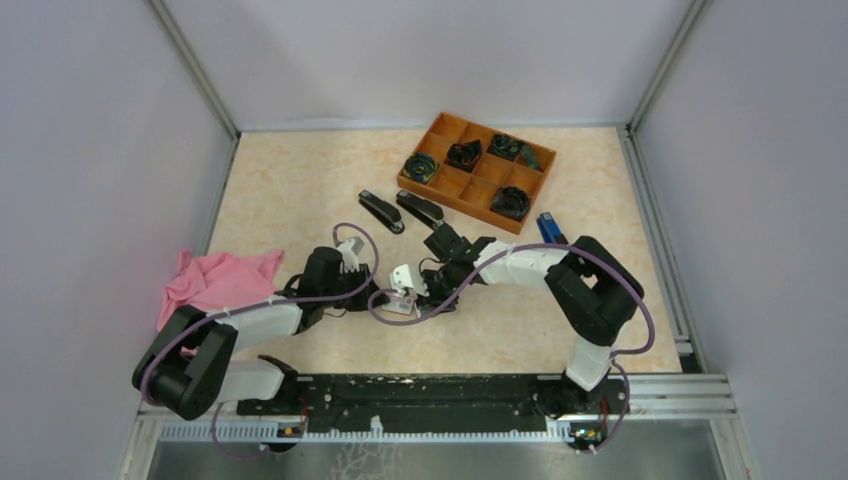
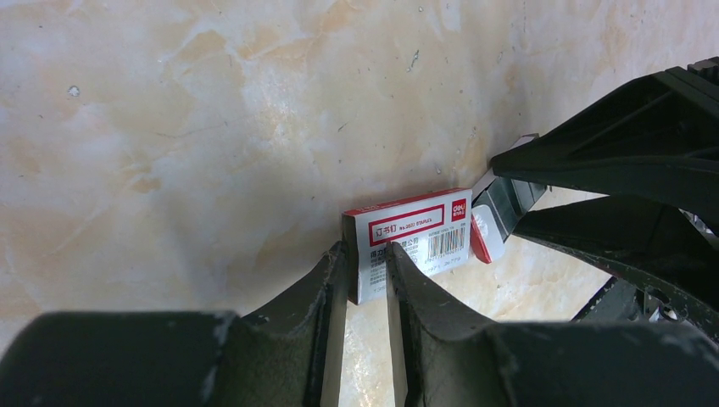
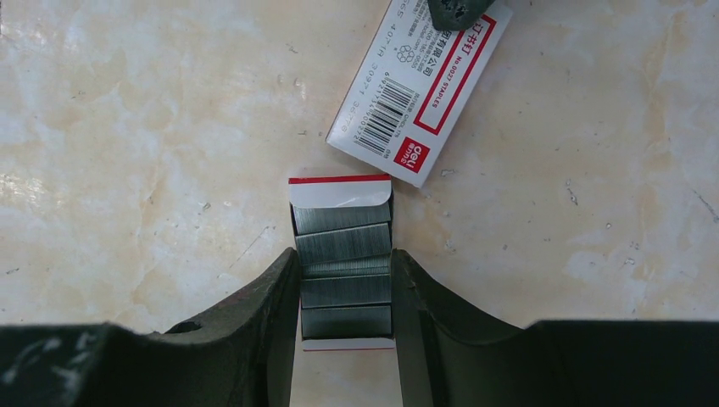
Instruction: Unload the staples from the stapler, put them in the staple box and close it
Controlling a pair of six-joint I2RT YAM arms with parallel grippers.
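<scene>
A white deli staples box (image 2: 420, 225) lies on the table. My left gripper is part open at the box's near end, its fingertips over that end. Beside the box, my right gripper is shut on an open pack of staple strips (image 3: 343, 220), one finger on each side. In the top view both grippers meet at the lower middle of the table, largely hiding the boxes.
Two black staplers (image 1: 380, 210) lie behind the arms, below a wooden compartment tray (image 1: 475, 188) with dark items. A blue stapler (image 1: 548, 226) is at right, a pink cloth (image 1: 220, 280) at left. The front table area is otherwise clear.
</scene>
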